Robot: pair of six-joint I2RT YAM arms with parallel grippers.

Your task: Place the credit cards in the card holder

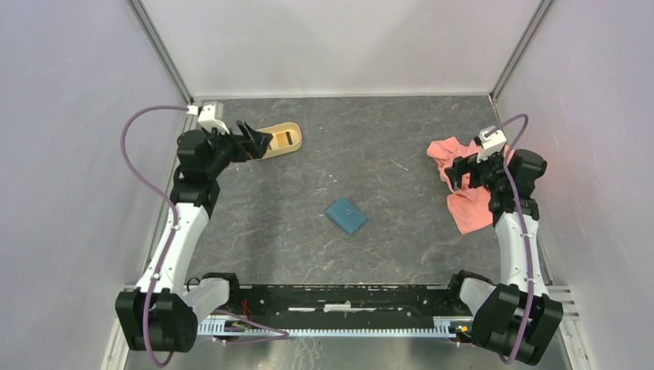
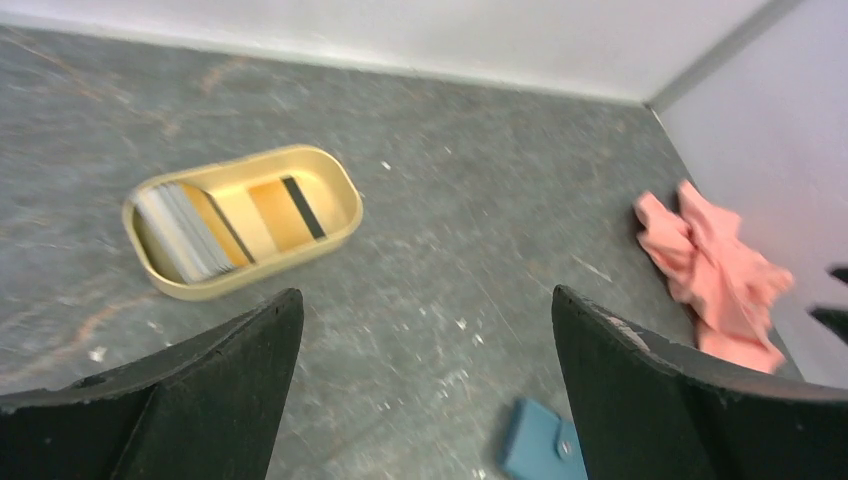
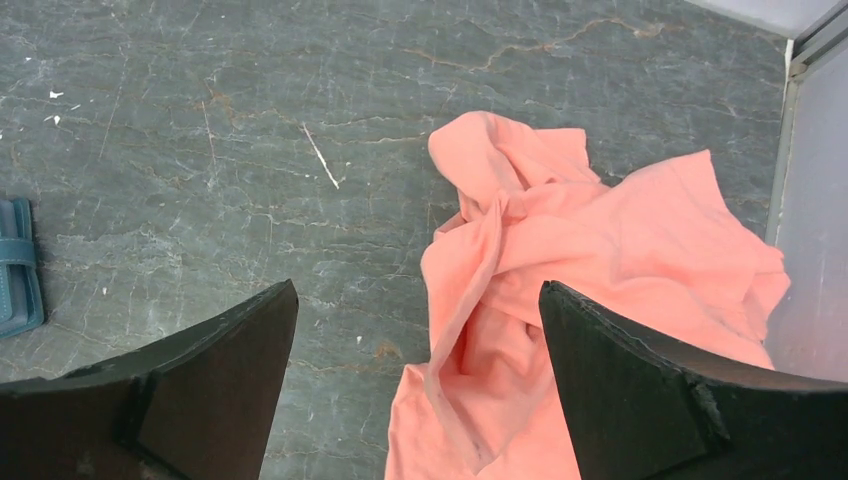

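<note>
A blue card holder (image 1: 346,216) with a strap lies at the table's centre front, also at the lower edge of the left wrist view. A cream tray (image 2: 335,185) at the back left holds several thin flat card-like items (image 2: 183,228), white, tan and dark; the left wrist view is slightly blurred. My left gripper (image 1: 254,142) hangs open over the tray's area, nothing between its fingers. My right gripper (image 1: 463,173) is open over the pink cloth at the right, holding nothing.
A crumpled pink cloth (image 3: 610,240) lies at the right beside the wall (image 1: 586,154). The grey table (image 1: 362,146) is otherwise clear in the middle. White walls bound the back and sides.
</note>
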